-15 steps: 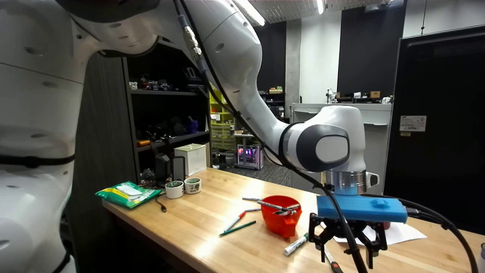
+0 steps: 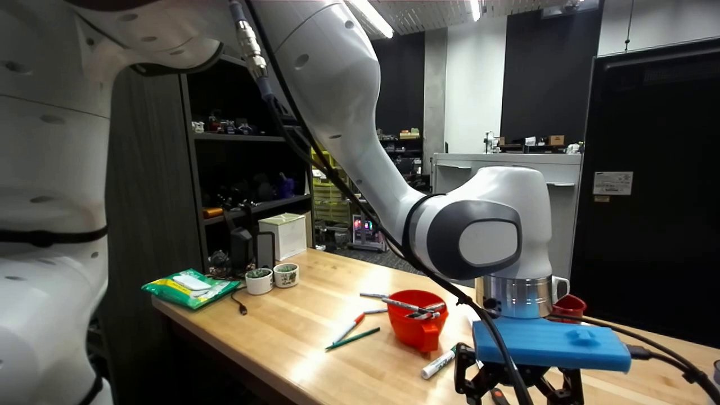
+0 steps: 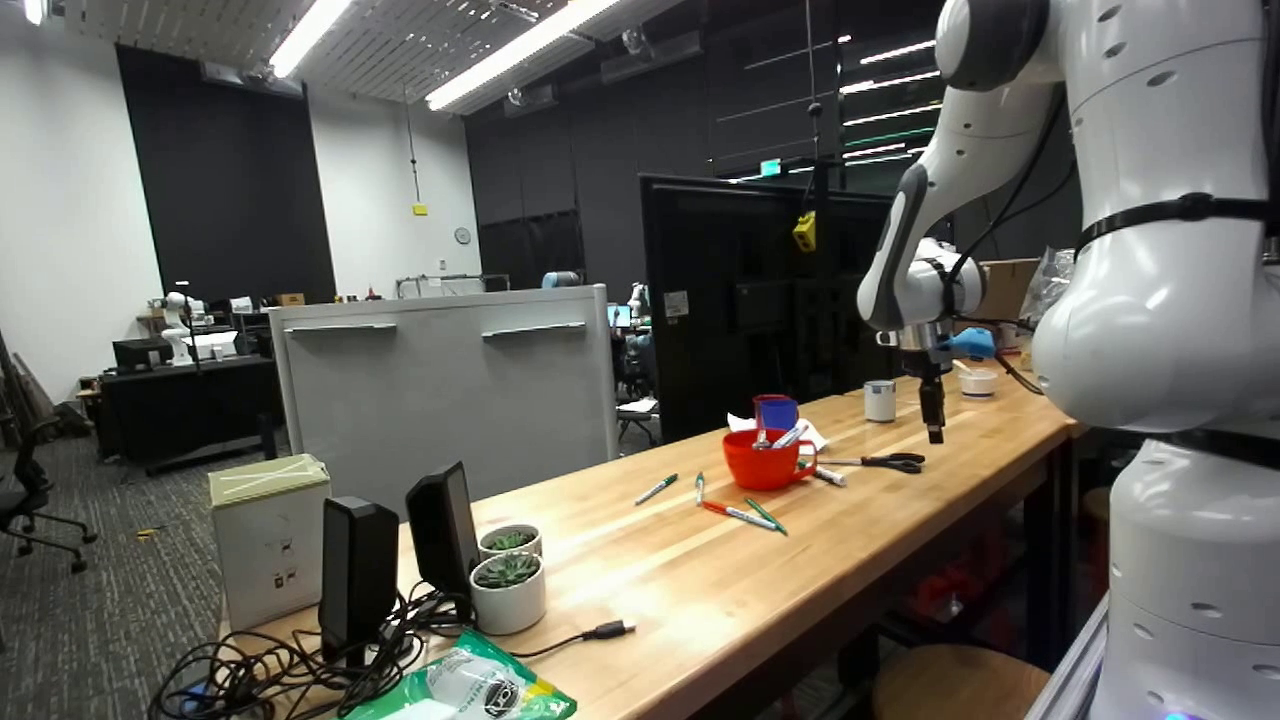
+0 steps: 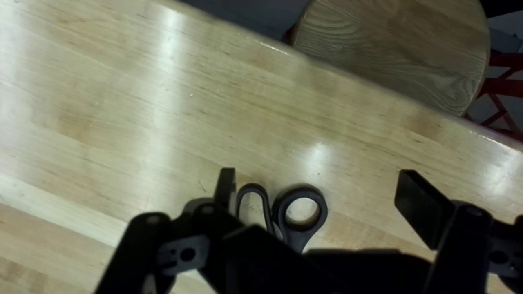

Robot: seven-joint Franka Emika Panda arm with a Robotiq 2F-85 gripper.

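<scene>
My gripper stands open above the table, its two fingers wide apart. Black scissor handles (image 4: 302, 215) lie on the wood in the wrist view, near the left finger; the gripper's body covers the rest of them. Seen from the second exterior view, the scissors (image 3: 894, 462) rest flat just in front of the gripper (image 3: 933, 434). A red cup (image 2: 417, 320) holds several markers. Beside it a white marker (image 2: 439, 364) lies on the table, close to the gripper's left side in the first exterior view.
Loose pens (image 3: 744, 514) lie around the red cup. A blue cup (image 3: 777, 414), a white mug (image 3: 879, 401) and a white bowl (image 3: 978, 383) stand farther along. Potted plants (image 3: 507, 590) and speakers (image 3: 360, 564) occupy the other end. Bare wood stretches along the table edge (image 4: 343, 73).
The arm has moved to the right and lower in the first exterior view, bringing the gripper nearer the tabletop. It is open in both frames. The cup and pens have stayed put.
</scene>
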